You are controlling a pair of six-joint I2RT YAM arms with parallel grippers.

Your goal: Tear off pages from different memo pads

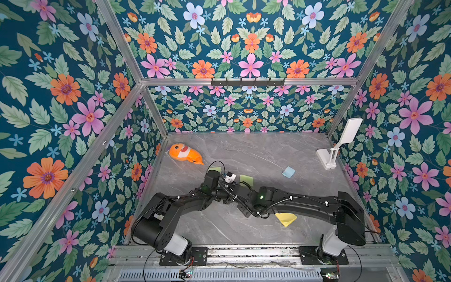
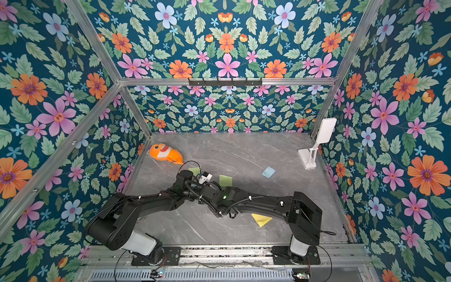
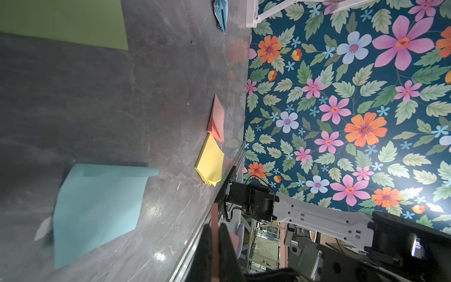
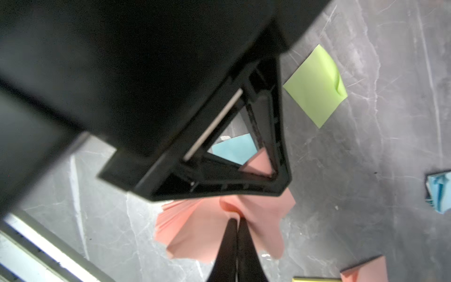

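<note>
A fanned pink memo pad [image 4: 197, 235] hangs between the two grippers in the right wrist view, its sheets spread. My right gripper is shut on a creased fold of its pink paper. My left gripper is shut with a thin pink edge upright between its fingers. In the right wrist view a black left finger [image 4: 277, 141] crosses just above the pink sheets. A loose blue sheet [image 3: 101, 206] and a green sheet [image 3: 65, 21] lie flat on the table. From above, the arms meet at the middle and hide the pink pad.
A yellow pad [image 1: 286, 218], a folded pink pad [image 3: 217, 117] and a blue pad [image 1: 288, 172] rest on the table. Green sheets [image 2: 225, 181] lie beyond the arms. An orange plush toy [image 1: 185, 153] sits back left, a white lamp [image 1: 334, 150] back right.
</note>
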